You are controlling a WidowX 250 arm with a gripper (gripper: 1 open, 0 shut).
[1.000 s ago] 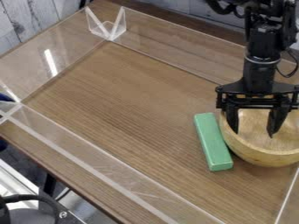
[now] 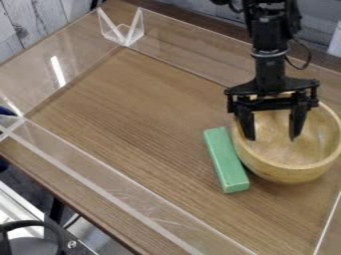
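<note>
My black gripper [image 2: 272,120] is open, its fingers hanging down over and into a round tan wooden bowl [image 2: 284,162] at the right of the camera view. A green rectangular block [image 2: 225,160] lies on the wooden table [image 2: 120,120] along the bowl's left side. I cannot tell whether the fingers touch the bowl.
The table is clear to the left and centre. Clear plastic-like edging [image 2: 122,30] runs near the back. Part of a black device with cables [image 2: 30,242] sits at the bottom-left corner.
My gripper has moved left and up in the view, and the bowl and green block have shifted left and slightly up along with it.
</note>
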